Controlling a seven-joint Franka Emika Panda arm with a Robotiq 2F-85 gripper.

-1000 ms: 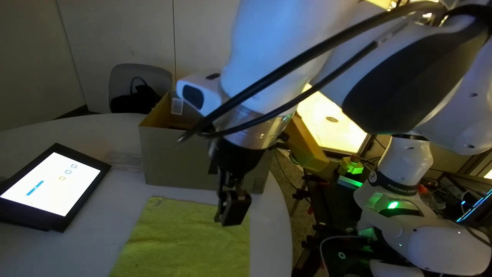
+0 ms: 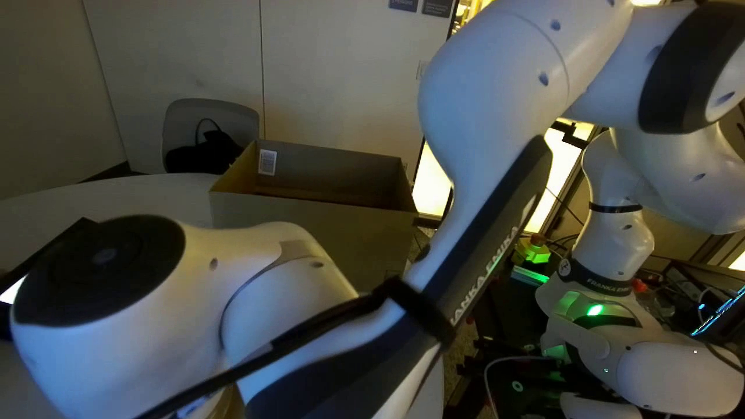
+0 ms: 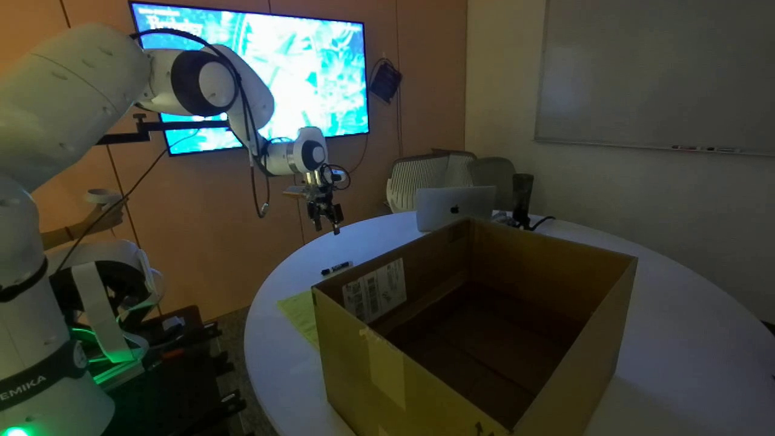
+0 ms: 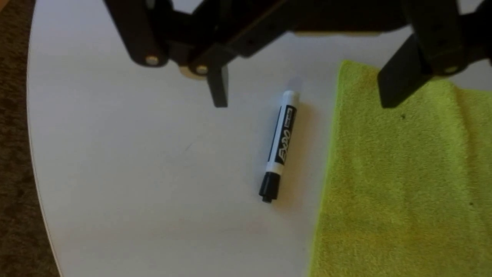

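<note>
A black-and-white Expo marker (image 4: 279,143) lies on the white table in the wrist view, its dark cap end pointing to the bottom of the frame. Just right of it, apart from it, is a yellow-green cloth (image 4: 401,184). My gripper is open above the table, its fingers spread wide with nothing between them; the marker shows below the gap. From the second exterior view, the gripper (image 3: 325,218) hangs over the table's far left side, above the marker (image 3: 337,268). In the first exterior view the arm hides both gripper and marker.
An open, seemingly empty cardboard box (image 3: 403,370) stands on the table, its tall walls near the cloth. Behind it is a laptop (image 3: 455,207). Bare tabletop lies left of the marker, out to the table's rounded edge (image 4: 34,161).
In the first exterior view the arm has swung left and toward the camera. It now covers the cloth and most of the laptop, and the gripper is no longer visible there.
</note>
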